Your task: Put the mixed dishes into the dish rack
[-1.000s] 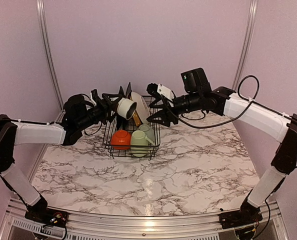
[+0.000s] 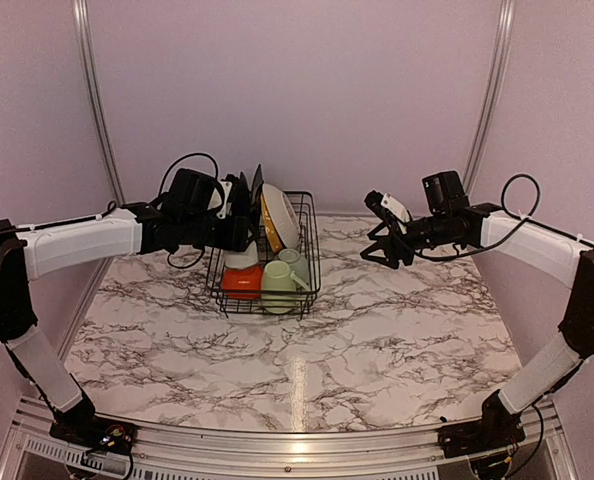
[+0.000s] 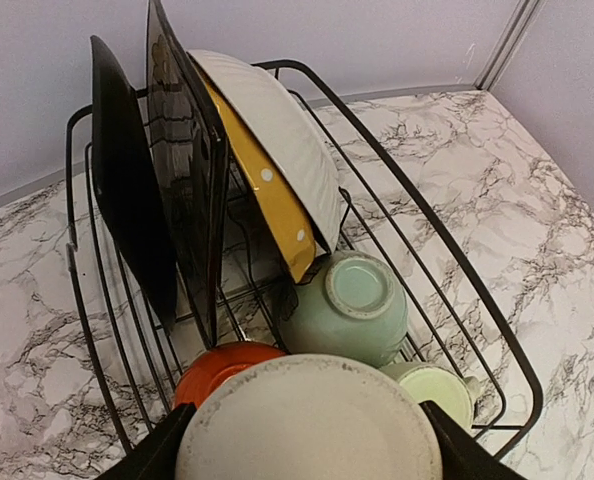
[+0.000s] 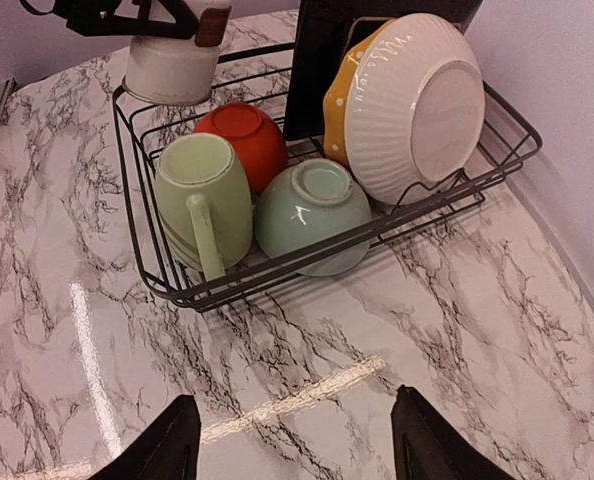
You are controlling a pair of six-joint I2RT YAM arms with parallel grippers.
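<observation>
Over the front left part of the wire dish rack point(image 2: 316, 270), an upside-down white cup point(image 3: 307, 425) sits between the fingers of my left gripper. Those fingers stand wide apart on either side of it; whether they press on it cannot be told. From the right wrist view the white cup point(image 4: 169, 72) appears near rim height, behind the red cup point(image 4: 245, 140). A light green mug point(image 4: 202, 195) and a pale green bowl point(image 4: 312, 215) fill the rack's right front. My right gripper is open and empty, away to the right.
Two dark plates point(image 3: 127, 190) stand at the rack's left rear. Beside them lean a yellow dotted dish point(image 3: 267, 185) and a white bowl point(image 3: 277, 120). The marble table point(image 2: 397, 340) is clear in front and to the right.
My left gripper has turned and come down with the white cup, which went from tilted sideways to upside down. The right arm has drawn back to the right, away from the rack.
</observation>
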